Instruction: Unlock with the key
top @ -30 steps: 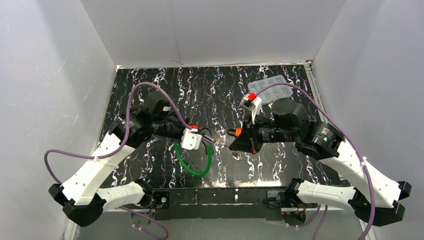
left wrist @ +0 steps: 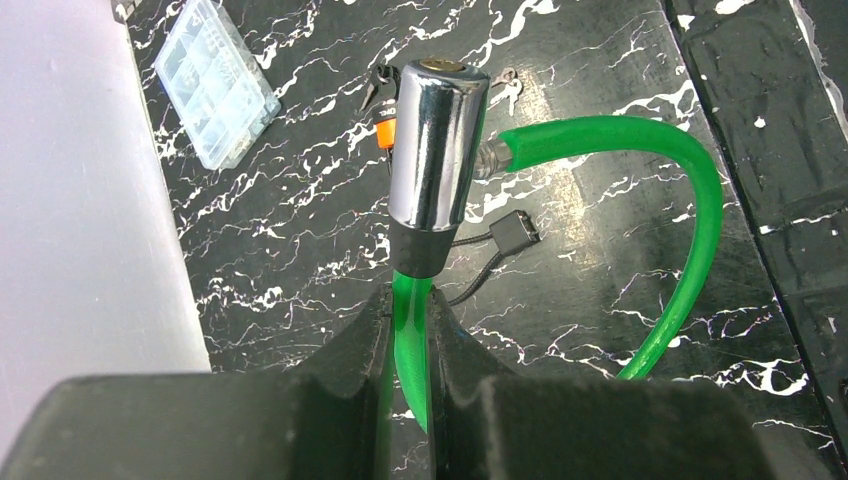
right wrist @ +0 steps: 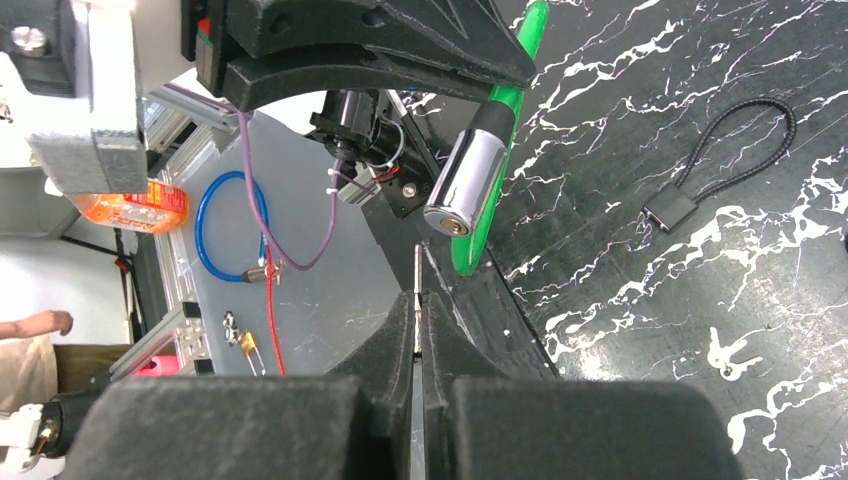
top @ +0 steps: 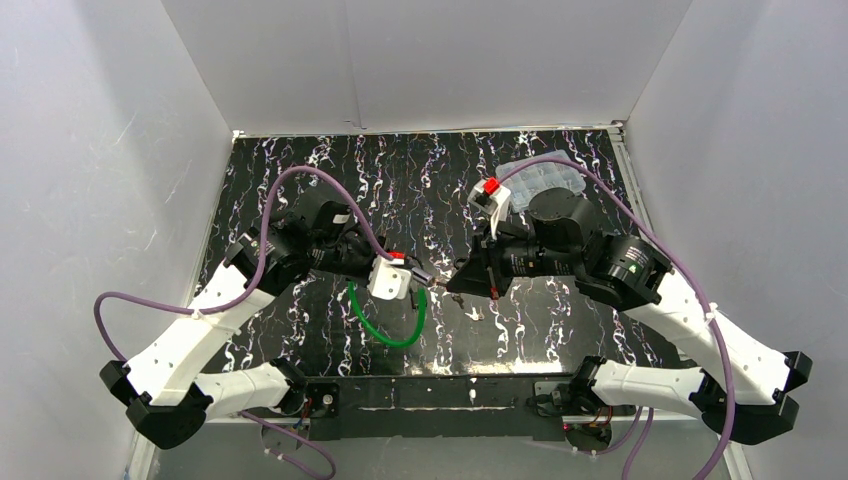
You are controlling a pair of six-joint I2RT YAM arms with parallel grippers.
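A silver lock cylinder [left wrist: 440, 150] on a green cable [left wrist: 690, 230] has its brass keyhole end facing away from my left gripper, which is shut on the cable just behind the black collar. In the right wrist view, a thin key [right wrist: 418, 270] stands out from my right gripper, pinched between its fingers. The key's tip appears below the lock's keyhole face [right wrist: 453, 226], with a visible gap in that view. From above, the right gripper's tip [top: 450, 285] is close to the lock end [top: 421, 275].
A clear compartment box [top: 540, 183] lies at the back right. On the black marbled table are a small orange and black item [left wrist: 385, 130], small keys [right wrist: 730, 355] and a black looped cable [right wrist: 670, 207]. The front table area is mostly clear.
My right gripper has moved left, closer to the lock. The left arm has shifted slightly to the right with the lock.
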